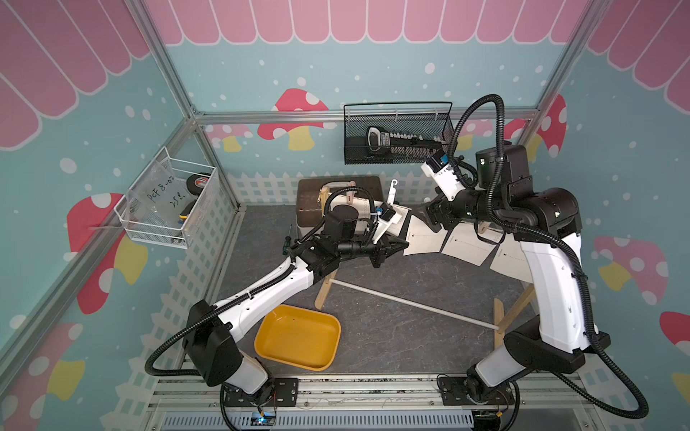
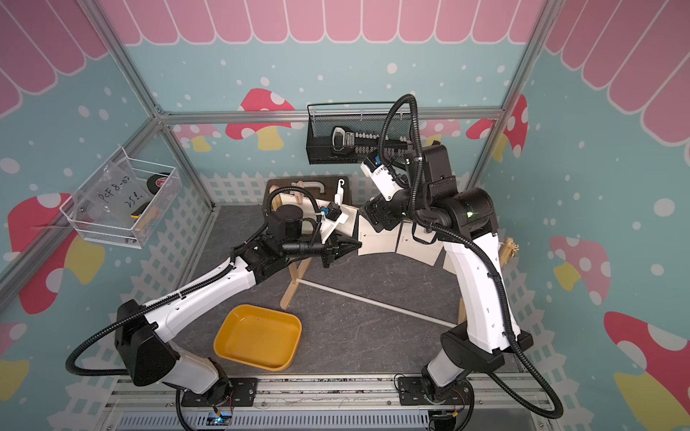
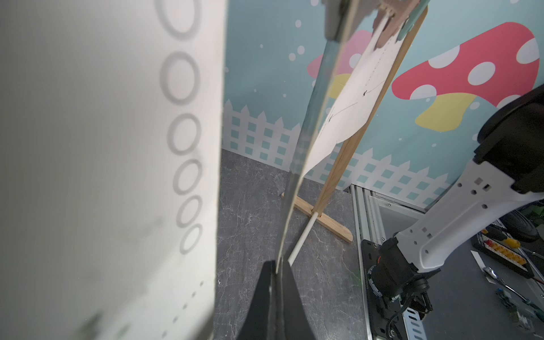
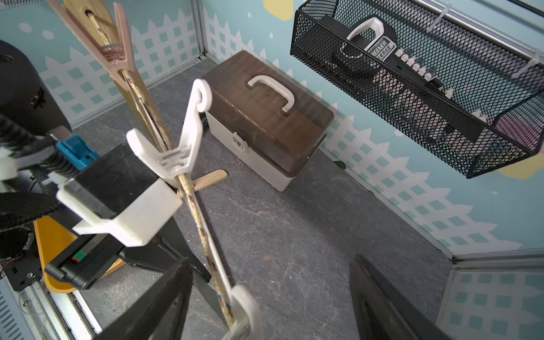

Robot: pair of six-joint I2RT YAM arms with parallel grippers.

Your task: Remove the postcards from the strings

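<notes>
White postcards (image 1: 424, 237) hang in a row from the string (image 4: 201, 221) on wooden stands. Clothespins sit on the string, a white one (image 4: 175, 153) and a pink one (image 4: 113, 56). My left gripper (image 1: 391, 248) is shut at the lower edge of the postcards; in the left wrist view a large card fills the left and a thin pale edge runs down to the fingertips. My right gripper (image 1: 438, 212) hangs over the string to the right, part open, with its fingers either side of a white clip (image 4: 243, 311) low in the right wrist view.
A yellow tray (image 1: 297, 337) lies at the front left. A brown toolbox (image 4: 266, 113) stands behind the string, below a black wire basket (image 1: 397, 133) on the back rail. A white basket (image 1: 165, 208) hangs on the left. The stands' crossbar (image 1: 413, 304) crosses the floor.
</notes>
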